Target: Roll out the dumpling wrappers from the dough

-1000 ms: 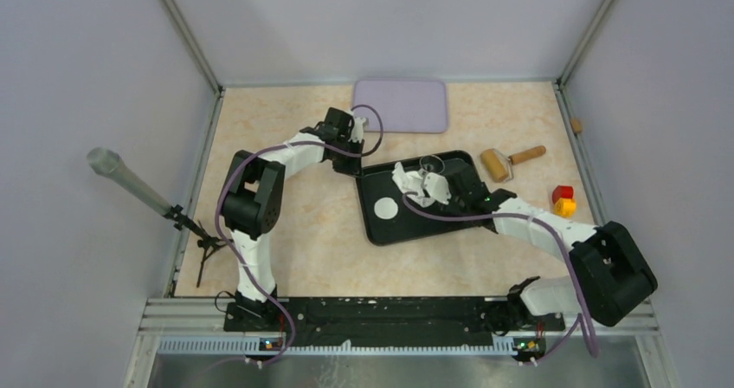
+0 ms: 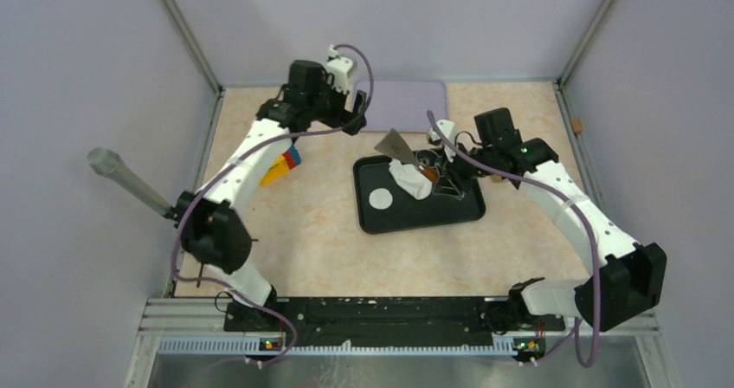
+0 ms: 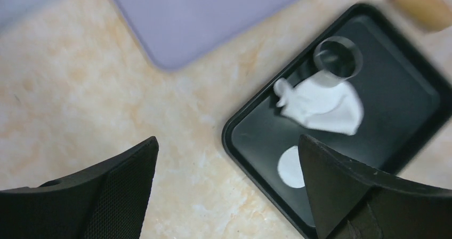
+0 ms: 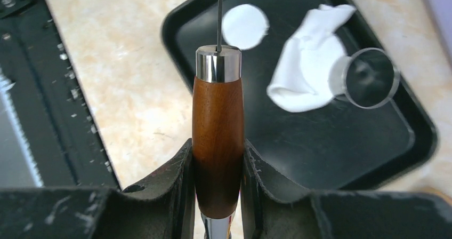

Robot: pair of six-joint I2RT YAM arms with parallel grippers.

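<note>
A black tray [image 2: 407, 215] on the table holds a white dough disc [image 2: 380, 198], a crumpled white cloth [image 2: 407, 177] and a round metal cutter [image 4: 368, 79]. My right gripper is shut on the wooden handle [image 4: 218, 121] of a metal scraper [image 2: 389, 145], raised over the tray's back part. My left gripper [image 2: 353, 111] is open, held high at the tray's back left, nothing between its fingers in the left wrist view.
A lilac board [image 2: 402, 102] lies at the back. Coloured blocks [image 2: 281, 167] lie partly under the left arm, a wooden roller [image 3: 421, 7] right of the tray. The front table is clear.
The right gripper has risen from the tray with the scraper. The left arm has lifted up and back. The tray has shifted slightly toward the back since a second ago.
</note>
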